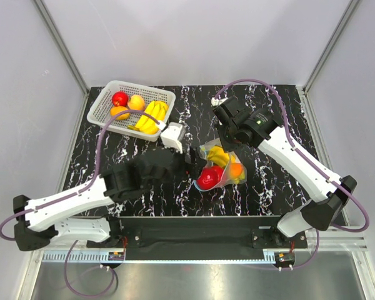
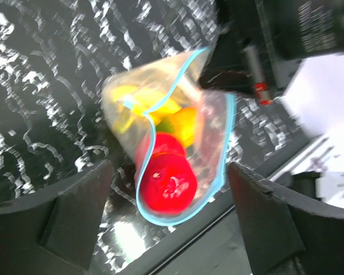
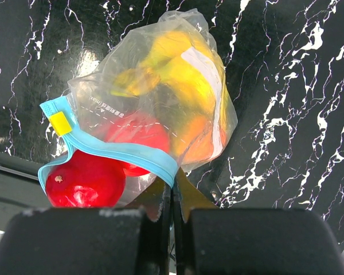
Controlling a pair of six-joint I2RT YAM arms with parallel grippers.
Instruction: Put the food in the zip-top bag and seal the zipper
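The zip bag point(image 1: 220, 169) lies on the dark counter holding yellow bananas point(image 3: 183, 77), an orange fruit point(image 3: 198, 137) and red fruit point(image 3: 86, 180) at its mouth. Its blue zipper point(image 2: 225, 154) gapes, with a yellow slider point(image 3: 60, 123). My right gripper is shut on the bag's edge at the zipper. My left gripper is open, hovering beside the bag's mouth with nothing between its fingers.
A white basket point(image 1: 100, 114) at the back left holds a red fruit, rounder yellow-orange fruits and bananas. The counter is clear right of the bag and left below the basket.
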